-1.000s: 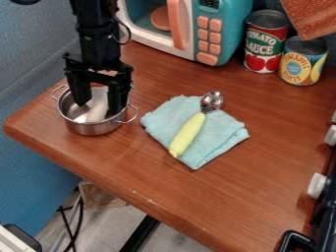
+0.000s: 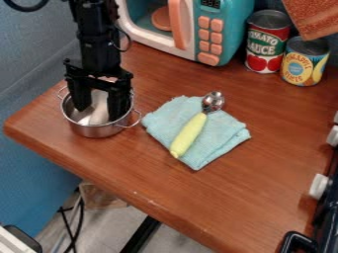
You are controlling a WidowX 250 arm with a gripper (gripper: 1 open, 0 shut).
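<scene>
My black gripper (image 2: pixel 98 91) hangs at the left of the table, lowered into a small steel pot (image 2: pixel 95 126) with wire handles. A white object (image 2: pixel 82 100) shows between or just behind the fingers; whether they grip it cannot be told. A light blue cloth (image 2: pixel 215 144) lies right of the pot, with a spoon or scoop with a yellow handle (image 2: pixel 189 134) resting on it diagonally.
A toy microwave (image 2: pixel 176 20) stands at the back, with a tomato sauce can (image 2: pixel 266 44) and a yellow-labelled can (image 2: pixel 303 67) to its right. Black equipment (image 2: pixel 311 213) lines the right edge. The front of the wooden table (image 2: pixel 192 203) is clear.
The gripper has come down slightly over the last second and shifted a little. The other things are unchanged.
</scene>
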